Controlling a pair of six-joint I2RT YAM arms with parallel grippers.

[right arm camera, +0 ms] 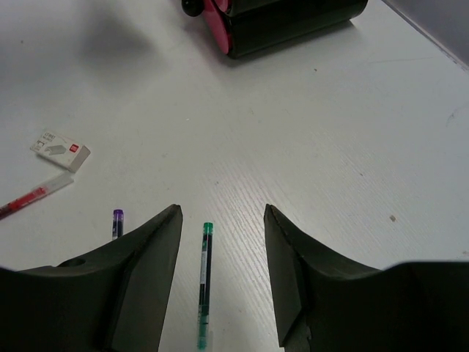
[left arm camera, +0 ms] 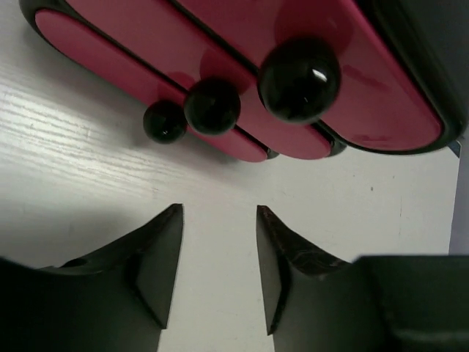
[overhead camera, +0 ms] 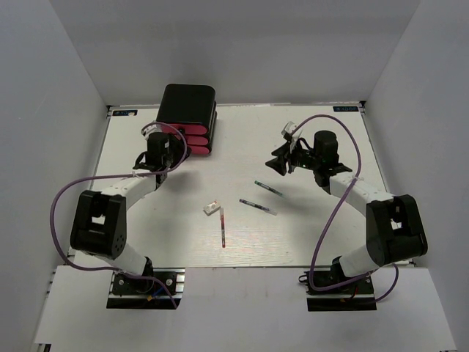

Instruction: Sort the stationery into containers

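Observation:
At the back left stands a black cabinet with three stacked pink drawers. Their round black knobs, the largest being one knob, lie ahead of my left gripper, which is part open with nothing between its fingers. My right gripper is open and empty, in the air above the table's right half. On the table lie a teal-ended pen, a purple-ended pen, a red pen and a small white eraser. The teal-ended pen shows between the right fingers, below them.
Bare white table surrounds the stationery on its left and front. Grey walls close off the back and sides. The left arm partly covers the cabinet's left front in the top view.

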